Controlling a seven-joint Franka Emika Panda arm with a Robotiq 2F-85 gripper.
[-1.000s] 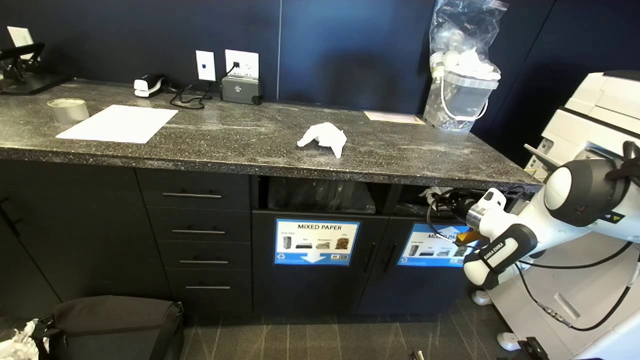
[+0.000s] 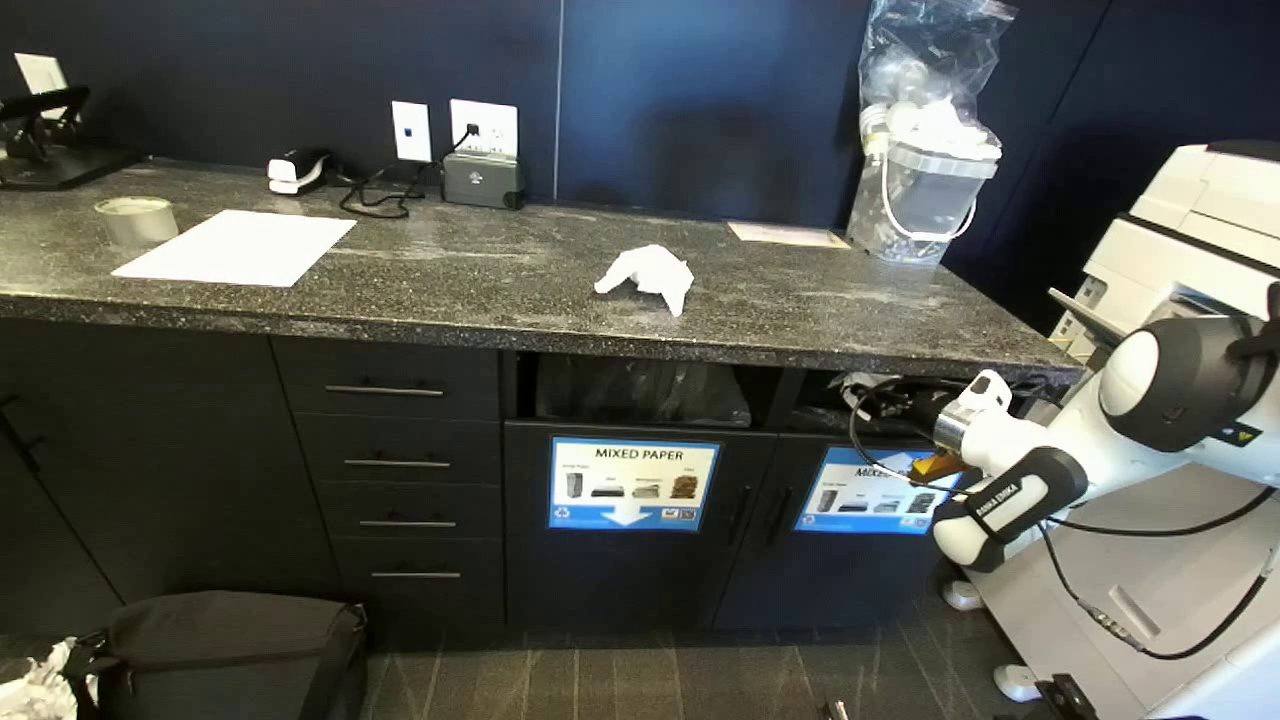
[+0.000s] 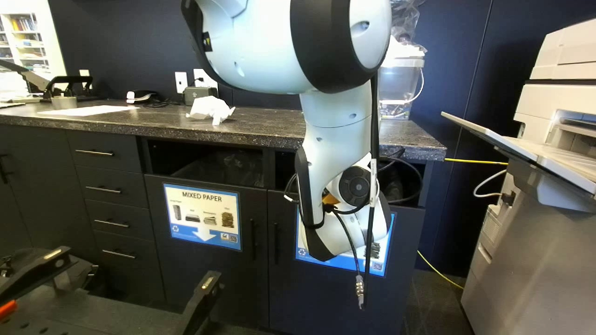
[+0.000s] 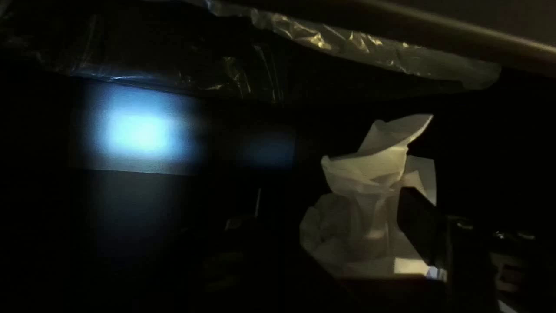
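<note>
My gripper (image 2: 885,403) reaches into the dark opening of the right-hand bin, under the counter. A crumpled white paper (image 4: 367,208) shows in the wrist view, touching or right beside a dark finger (image 4: 417,221). Its lower part is cut off by dark gripper parts, and the gap between the gripper's fingers is too dark to make out. In exterior view 1 a bit of this paper shows left of the gripper. Another crumpled white paper (image 2: 651,275) lies on the counter (image 2: 480,282). The arm blocks the gripper in exterior view 2.
Clear plastic liner (image 4: 333,39) hangs over the bin opening. A flat white sheet (image 2: 240,248) and a tape roll (image 2: 136,221) lie at the counter's left, a clear bucket (image 2: 918,198) at its right. The printer (image 2: 1182,228) stands close to the arm.
The arm has shifted slightly, its wrist a little up and to the right. The gripper remains inside the bin opening, and the paper on the counter has not moved.
</note>
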